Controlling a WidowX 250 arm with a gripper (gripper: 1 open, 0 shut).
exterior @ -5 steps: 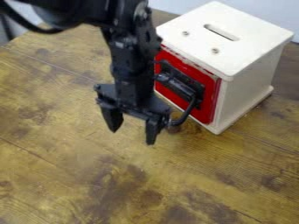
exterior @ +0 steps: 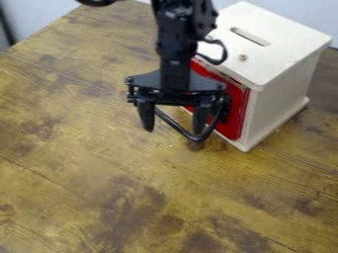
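Note:
My black gripper [exterior: 173, 117] hangs open over the wooden table, its two dark fingers pointing down with nothing seen between them, just in front and left of a white wooden box [exterior: 275, 94]. The box has a red front panel [exterior: 232, 117], partly hidden behind the gripper and arm. A dark bar or cable curves below and beside the gripper, against the red panel; I cannot tell exactly what it joins.
The wooden table [exterior: 79, 158] is clear to the left and in front. A pale wall stands behind the box and at the top left corner.
Since a second ago my gripper has turned, moved slightly right and risen a little, closer to the box's red front. The box looks unmoved.

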